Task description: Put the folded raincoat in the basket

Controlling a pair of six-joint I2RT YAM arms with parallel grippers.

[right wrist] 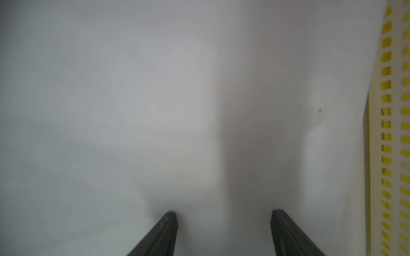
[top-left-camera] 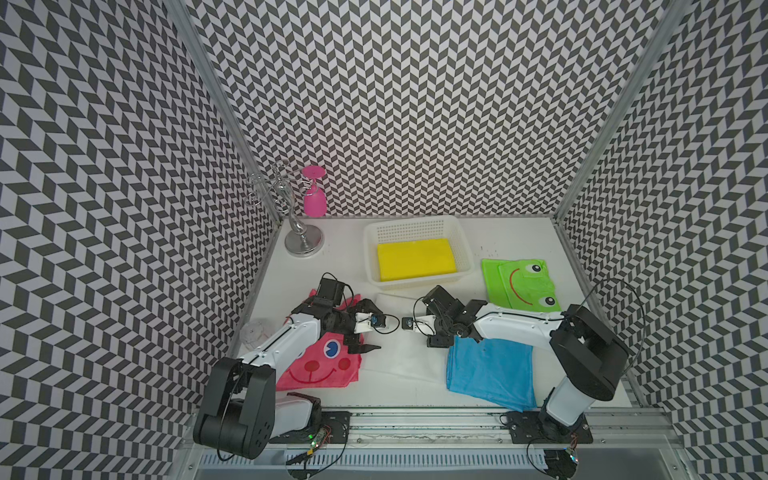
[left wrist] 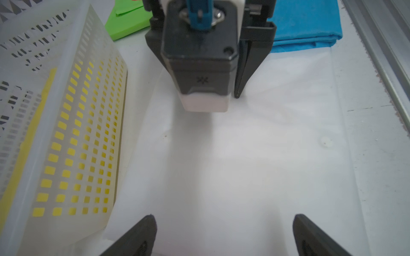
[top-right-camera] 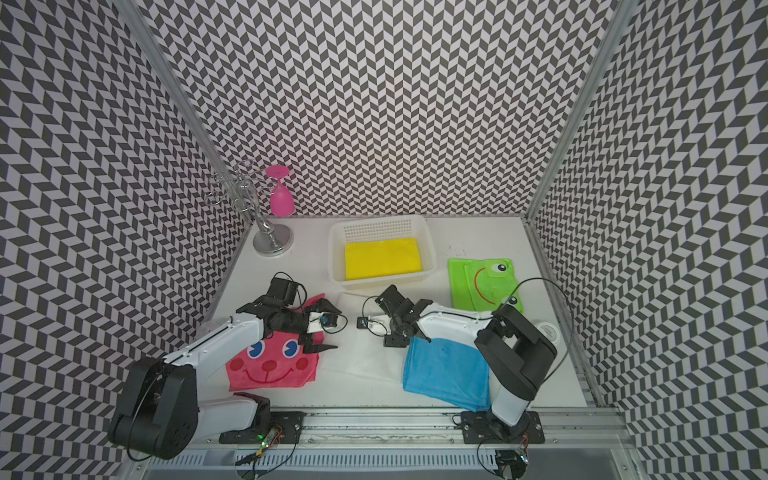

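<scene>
A folded white raincoat (top-left-camera: 400, 360) lies flat on the table, directly in front of the white basket (top-left-camera: 372, 268). Over its left side my left gripper stands open, fingers wide apart with nothing between them. Across from it, my right gripper is low over the raincoat's right side, its fingers (right wrist: 164, 234) part open. Close white cloth fills most of the right wrist view; I cannot tell whether either gripper's tips press on it. Inside the basket rests a folded yellow raincoat (top-left-camera: 416, 259).
A red raincoat with a face (top-left-camera: 320, 368) lies left, partly under my left arm. On the right are a blue raincoat (top-left-camera: 492, 372) and a green frog raincoat (top-left-camera: 520, 284). A metal stand (top-left-camera: 304, 240) holding a pink glass (top-left-camera: 314, 200) is back left.
</scene>
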